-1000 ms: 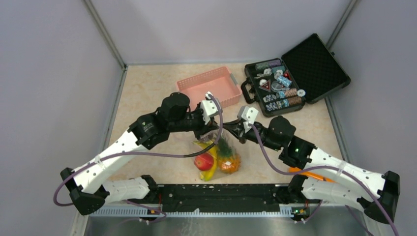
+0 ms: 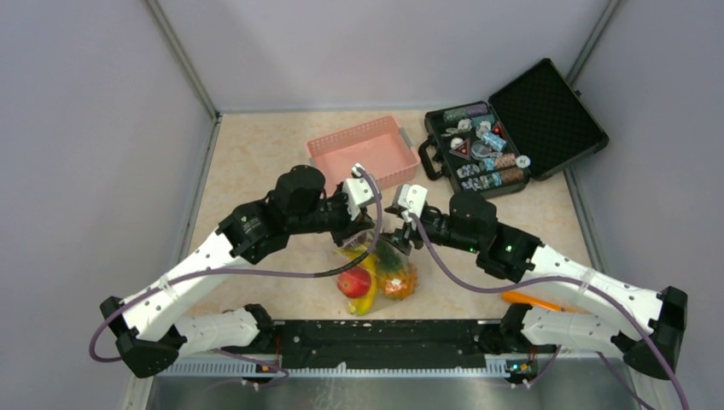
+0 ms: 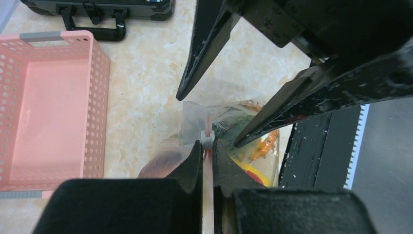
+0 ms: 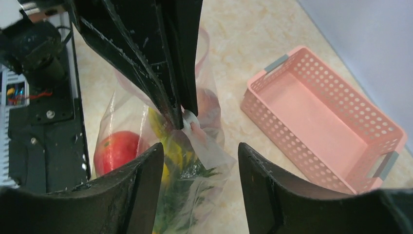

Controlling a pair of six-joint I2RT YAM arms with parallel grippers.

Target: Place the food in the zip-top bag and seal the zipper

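Note:
The clear zip bag (image 4: 122,117) rests near the table's front, holding a red apple (image 2: 353,282), a banana (image 2: 364,302) and a pineapple (image 2: 395,282). My left gripper is shut on the bag's zipper slider and pink seal strip, seen in the left wrist view. My right gripper stands open beside it; in the right wrist view the bag's top edge hangs between and beyond its spread fingers, and in the left wrist view those fingers straddle the bag's upper part.
A pink basket (image 2: 363,149) sits behind the bag, with an open black case (image 2: 478,149) of small items at back right. An orange object (image 2: 525,297) lies under the right arm. The table's left side is clear.
My right gripper has shifted and turned, moving slightly down and to the left over the bag. My left gripper has barely moved and remains at the bag's top.

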